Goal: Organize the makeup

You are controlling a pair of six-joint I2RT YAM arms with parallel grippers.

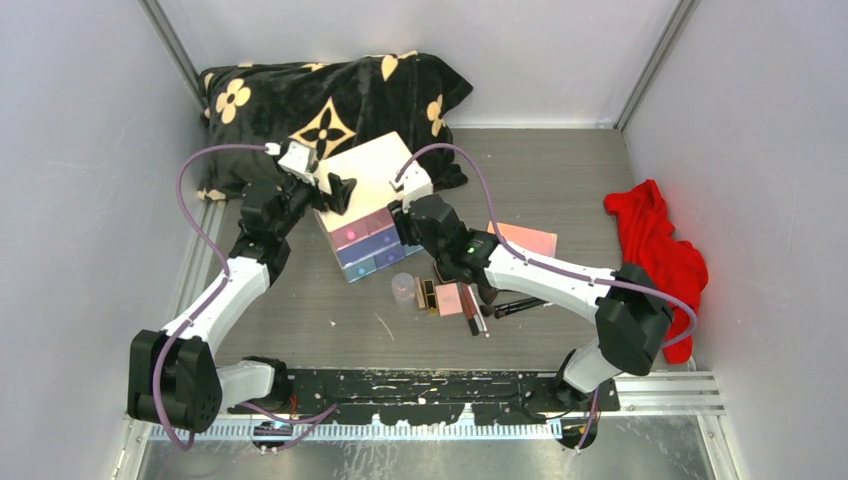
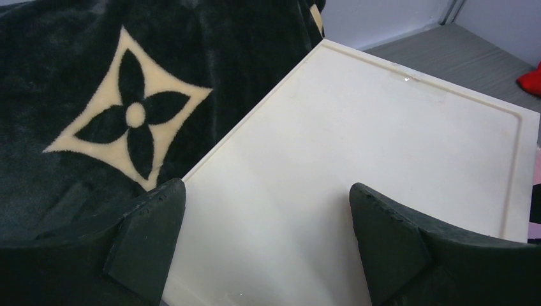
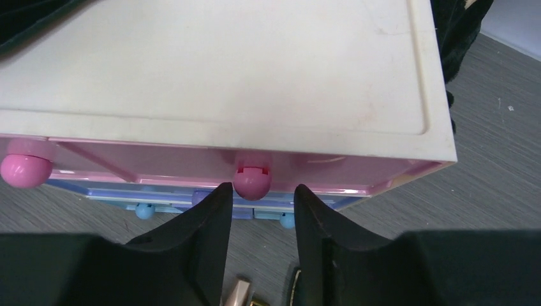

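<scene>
A small drawer cabinet (image 1: 366, 180) with a cream top stands at an angle, with pink, purple and blue drawer rows facing the front right. Over its top left part is my left gripper, open, nothing between its fingers. At the front face, my right gripper is part open, its fingertips on either side of a round pink knob (image 3: 252, 183) of the top right drawer; contact does not show. Makeup lies in front: a clear round jar (image 1: 403, 287), a pink square compact (image 1: 449, 300), a brown-red tube (image 1: 468, 309) and dark brushes (image 1: 515, 307).
A black patterned blanket (image 1: 290, 105) lies behind the cabinet. A pink-orange palette (image 1: 527, 240) sits right of the makeup, partly behind my right arm. Red cloth (image 1: 660, 250) lies at the far right. The back right floor is clear.
</scene>
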